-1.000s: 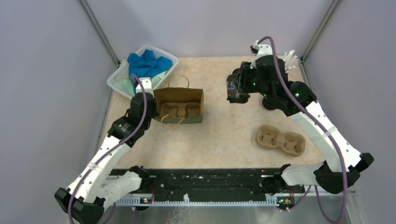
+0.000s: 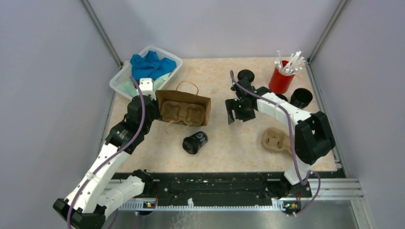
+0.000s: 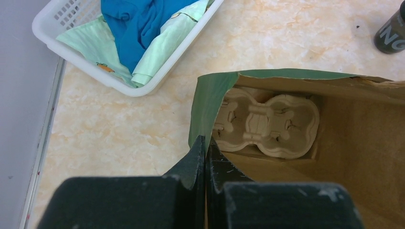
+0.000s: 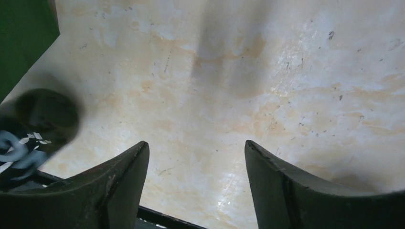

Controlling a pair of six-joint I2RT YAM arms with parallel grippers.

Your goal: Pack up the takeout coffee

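Note:
The black takeout coffee cup (image 2: 195, 142) lies on its side on the table in front of the paper bag; it is blurred at the left in the right wrist view. My right gripper is open to the right of the cup, bare table between its fingers. On the bag's left edge my left gripper is shut, pinching the paper wall. The brown bag (image 2: 207, 110), green outside, stands open with a pulp cup holder (image 3: 282, 126) on its floor, both wells empty. A second cup holder (image 2: 273, 139) rests at the right, partly under my right arm.
A black cup (image 2: 246, 75) stands at the back, and a stack of black lids or cups (image 2: 301, 98) is at the right. Behind them is a red container (image 2: 280, 81) of white sticks. A white basket (image 2: 120, 78) with cloths sits back left. Mid-table is clear.
The black cup has left my right gripper, and now lies to the left near the bag. My right gripper dropped the cup, which fell onto the table outside the paper bag. The right gripper has opened and come down toward the table. The bag has tilted slightly.

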